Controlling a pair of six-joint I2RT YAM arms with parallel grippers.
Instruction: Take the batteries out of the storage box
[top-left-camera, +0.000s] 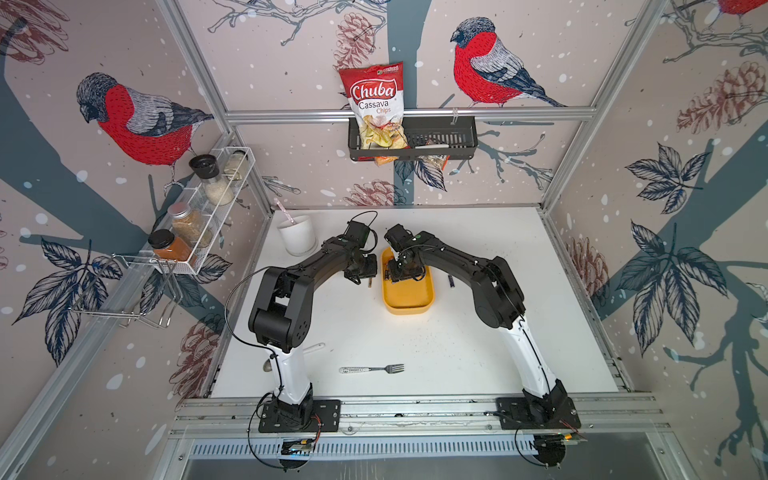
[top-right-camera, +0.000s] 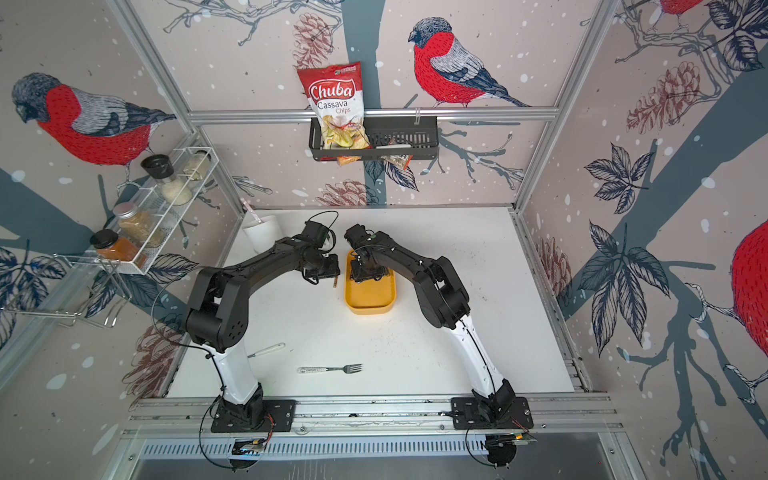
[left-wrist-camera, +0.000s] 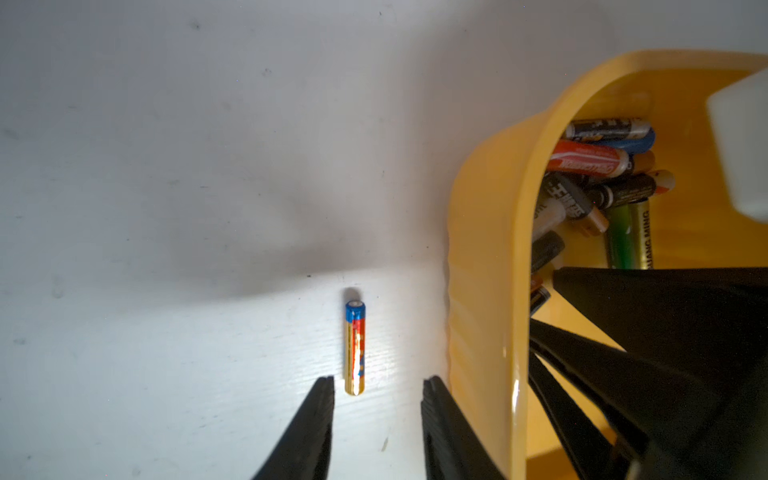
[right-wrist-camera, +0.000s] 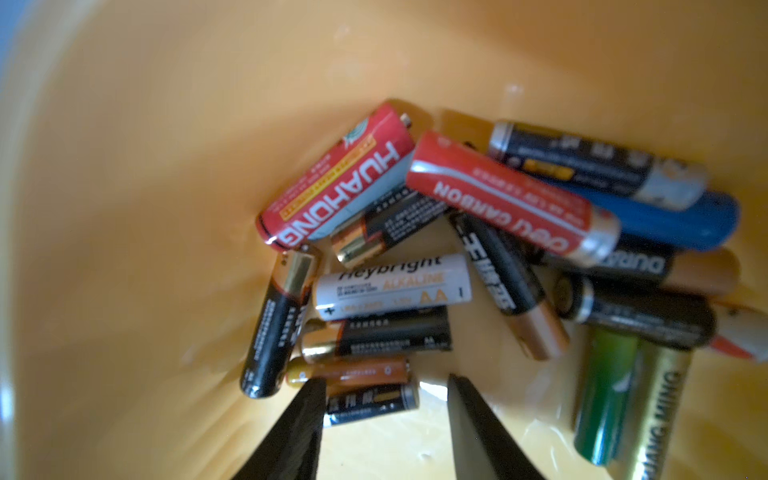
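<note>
The yellow storage box (top-left-camera: 409, 307) stands mid-table. Inside lie several loose batteries in a heap, among them a red HUAHONG battery (right-wrist-camera: 340, 180), a white Heybright battery (right-wrist-camera: 392, 286) and a green battery (right-wrist-camera: 606, 396). Over the box, my right gripper is open, its fingertips near the small dark battery (right-wrist-camera: 372, 404), nothing gripped. Left of the box, my left gripper is open above the table. A blue-red-gold battery (left-wrist-camera: 355, 348) lies on the tabletop just beyond its fingers, apart from them. Another dark battery (top-left-camera: 451, 281) rests right of the box.
A white cup (top-left-camera: 297, 236) stands at the back left. A fork (top-left-camera: 372, 369) and a spoon (top-left-camera: 269, 365) lie near the front edge. The right side of the table is otherwise bare. My two grippers work close together around the box's left wall.
</note>
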